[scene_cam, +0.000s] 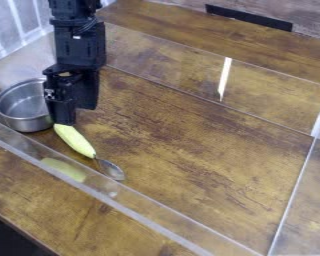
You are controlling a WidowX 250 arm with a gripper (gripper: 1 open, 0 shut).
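Observation:
My black gripper (72, 100) is open and low at the left, over the right part of a steel pot (21, 114), partly covering it. Just in front of it the yellow handle of a metal spoon (73, 140) lies on the wooden table. The spoon's bowl (109, 168) lies at its lower right end. Whether anything touches the fingers cannot be made out.
Clear low walls (190, 235) enclose the wooden work area (203, 160). The middle and right of that area are bare. A grey-white striped surface stands behind the pot at the upper left.

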